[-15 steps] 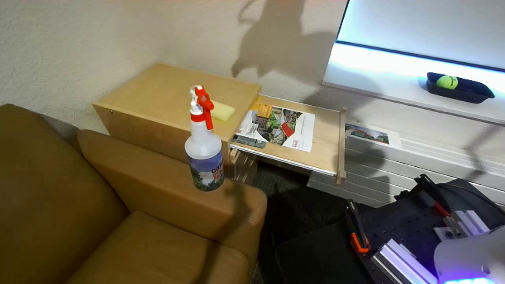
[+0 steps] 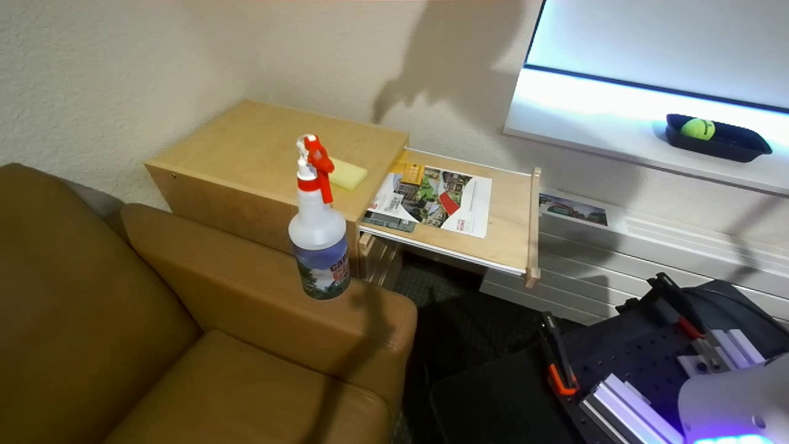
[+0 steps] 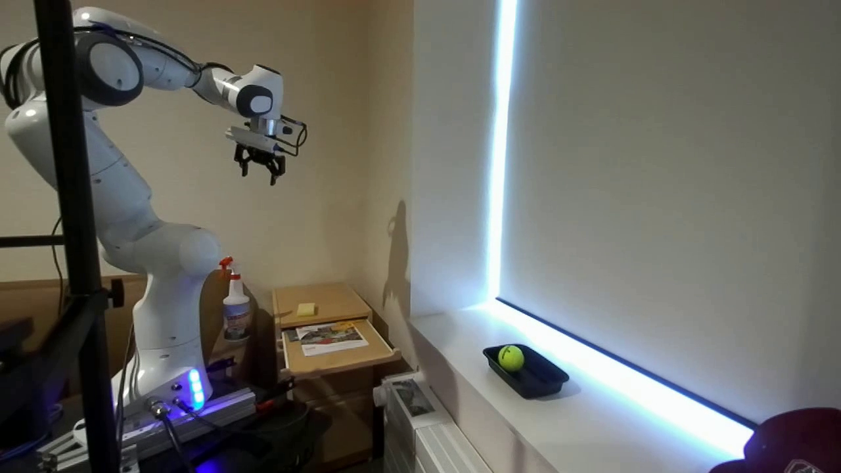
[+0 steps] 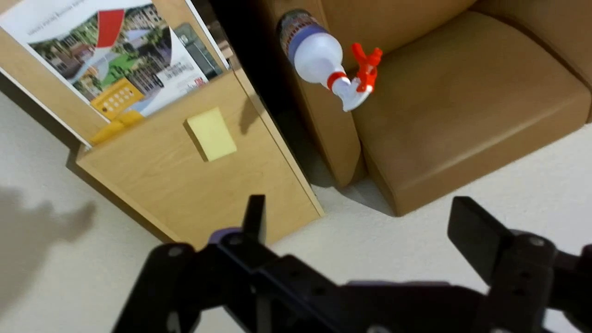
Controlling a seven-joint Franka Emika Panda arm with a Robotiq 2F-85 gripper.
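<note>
My gripper [image 3: 258, 178] hangs high in the air above the cabinet, open, and the wrist view shows nothing between its fingers. On the wooden cabinet top [image 2: 244, 140] lies a yellow sponge [image 2: 347, 174]. The drawer [image 2: 510, 207] below it is pulled out, holding a printed brochure [image 2: 473, 211], a yellow item [image 4: 116, 99] and a dark grey item [image 4: 197, 51]. A white spray bottle [image 2: 318, 229] with a red trigger stands upright on the sofa armrest [image 2: 244, 259]. A black tray [image 3: 544, 378] on the windowsill holds a yellow-green ball [image 3: 510, 359].
A white radiator [image 2: 577, 259] stands below the windowsill [image 3: 465, 355]. Beside the drawer, two black clamps [image 2: 558, 351] sit on the robot's mount. A dark red object [image 3: 792, 441] shows at the sill's near end. Open air surrounds the gripper.
The arm's shadow on the wall has shifted and changed shape, so the arm has moved. Bottle, sponge, drawer contents and ball stay where they were.
</note>
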